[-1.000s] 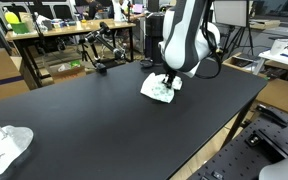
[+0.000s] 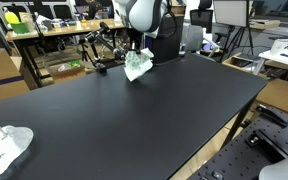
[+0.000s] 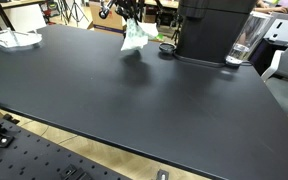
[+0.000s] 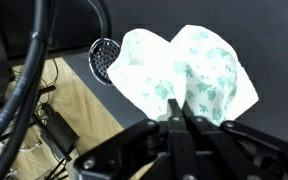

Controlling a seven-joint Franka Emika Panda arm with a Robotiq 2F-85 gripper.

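A white cloth with a green pattern [image 2: 137, 67] hangs bunched from my gripper [image 2: 140, 50] over the far part of the dark table. My gripper is shut on it, pinching a fold near the top. In exterior view 2 the cloth [image 3: 134, 37] narrows upward to the fingers, with a shadow below it; whether its lower edge touches the table I cannot tell. In the wrist view the cloth [image 4: 209, 70] spreads out to both sides beyond the fingertips, which close together on it.
A white tray-like item [image 3: 16, 40] lies at the table's far end from the arm. Close to the cloth sits a round black mesh piece [image 4: 105, 57] near the table edge. A clear container [image 3: 248, 38] stands beside the black base. The table's middle [image 2: 114, 115] is bare.
My gripper and the cloth have moved left and toward the back of the table in exterior view 1. The cloth now hangs more upright and narrower than before.
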